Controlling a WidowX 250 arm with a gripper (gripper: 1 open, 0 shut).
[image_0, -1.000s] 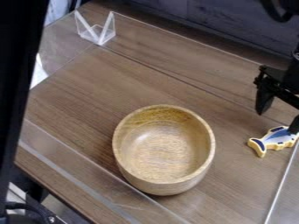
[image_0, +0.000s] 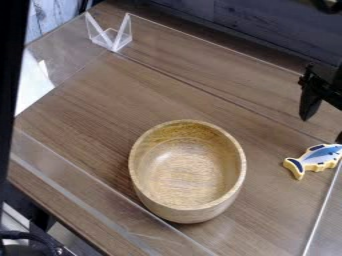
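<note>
A light wooden bowl (image_0: 187, 172) stands empty on the lower middle of the wooden table (image_0: 120, 120). To its right lies a small blue and white fish-shaped toy (image_0: 315, 160) with a yellow edge. My dark gripper (image_0: 313, 105) is at the right edge of the view, above and behind the fish, apart from it. Only part of it is in view, and I see nothing held in it.
A clear acrylic stand (image_0: 110, 36) sits at the back left. A white object (image_0: 32, 85) is at the left edge, partly hidden by a dark vertical shape. The middle and back of the table are otherwise clear.
My gripper has shifted slightly at the right edge of the view, staying above the fish. The bowl and the fish have not moved.
</note>
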